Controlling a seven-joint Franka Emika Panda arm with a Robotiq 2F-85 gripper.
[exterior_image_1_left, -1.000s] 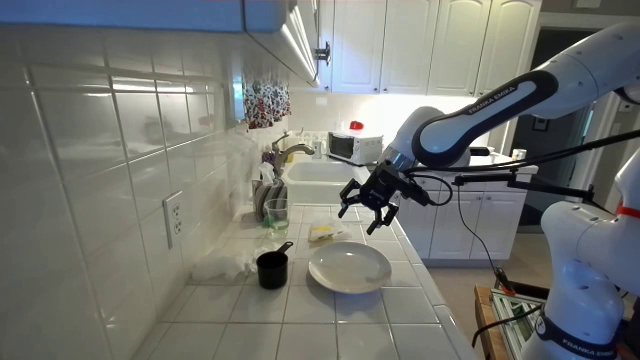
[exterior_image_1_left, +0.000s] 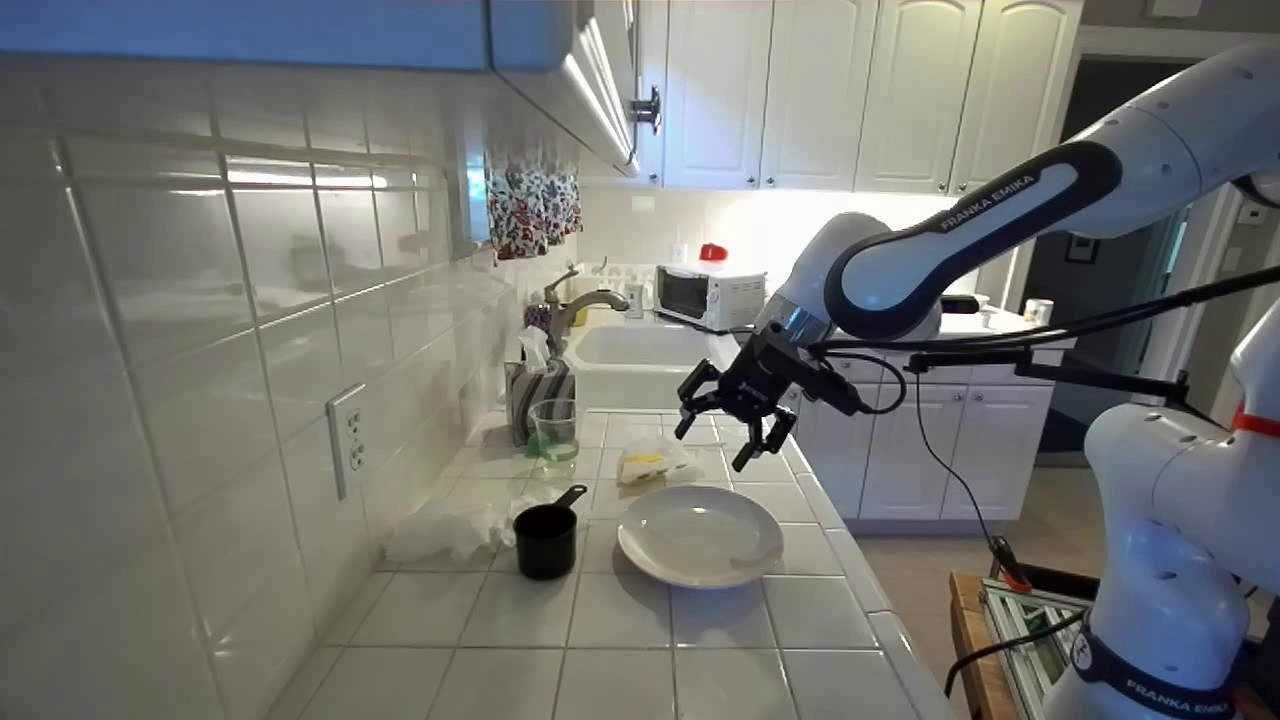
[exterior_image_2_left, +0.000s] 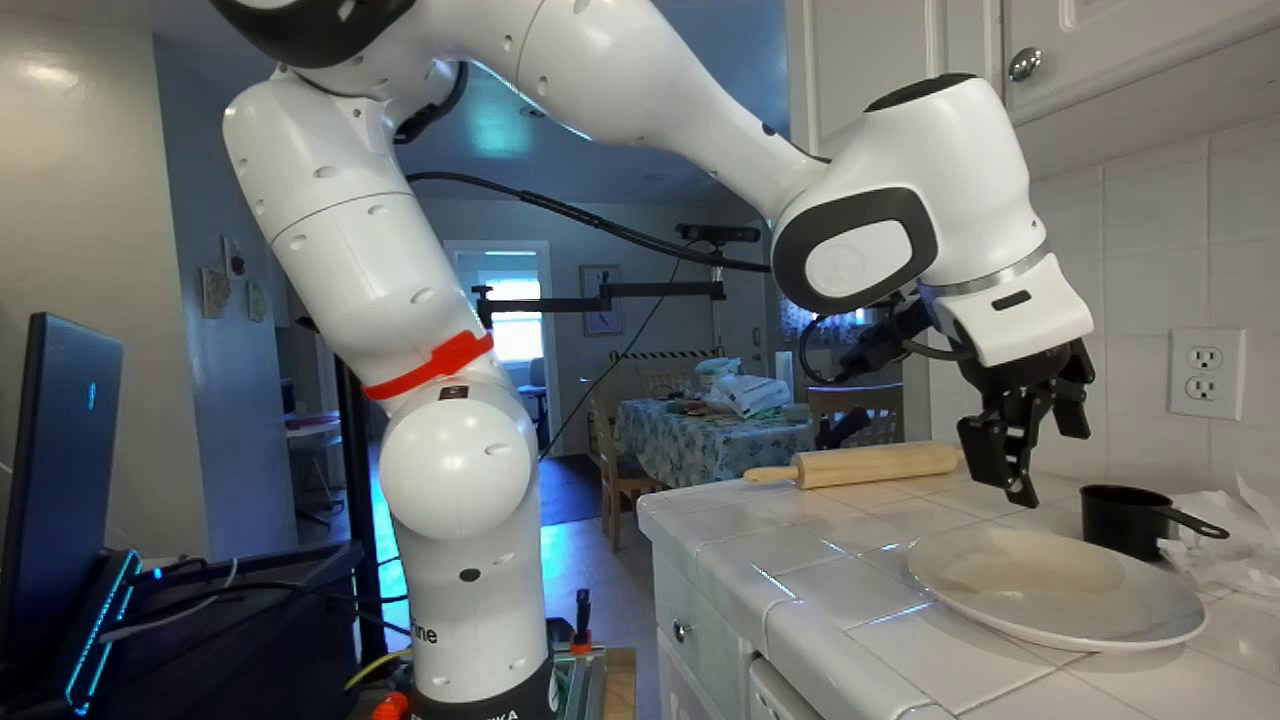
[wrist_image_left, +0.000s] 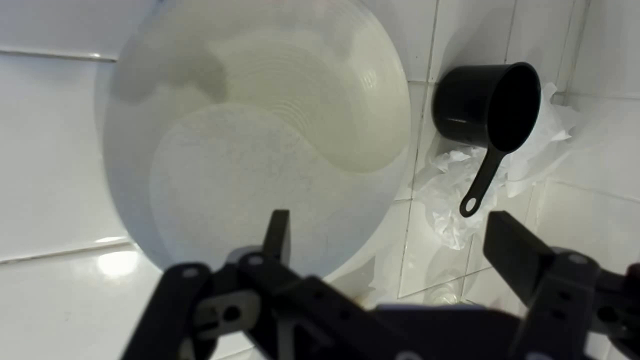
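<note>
A white plate (exterior_image_1_left: 701, 536) lies on the tiled counter, empty as far as the views show. To its left in exterior view 1 a black measuring cup (exterior_image_1_left: 546, 540) stands upright, its handle pointing away toward the sink. In the wrist view the same cup (wrist_image_left: 471, 105) appears to the right of the plate (wrist_image_left: 252, 150), its mouth empty and dark. My gripper (exterior_image_1_left: 715, 439) hangs in the air above the counter, beyond the plate in that view. Its fingers are spread wide, and between them in the wrist view (wrist_image_left: 384, 240) counter, plate, crumpled paper and the black measuring cup show.
Crumpled white paper (exterior_image_1_left: 446, 528) lies against the wall by the cup. A yellow-and-white packet (exterior_image_1_left: 648, 462) and a clear cup (exterior_image_1_left: 554, 432) sit farther back. In exterior view 2 a rolling pin (exterior_image_2_left: 876, 464) rests on the counter. The near counter has a plate, a measuring cup and crumpled paper on it.
</note>
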